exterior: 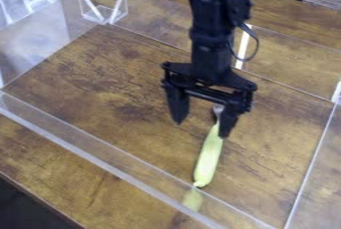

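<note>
My black gripper (202,114) hangs open over the wooden surface in the middle of the camera view, its fingers apart. Below its right side lies a scoop or spoon (208,159) with a pale green handle pointing toward the front; its metal head is mostly hidden behind the gripper. I cannot tell whether the fingers touch it.
Clear low walls (116,157) enclose the wooden work area (94,94). A white slatted rack or rail stands at the back left. The left half of the enclosed area is clear.
</note>
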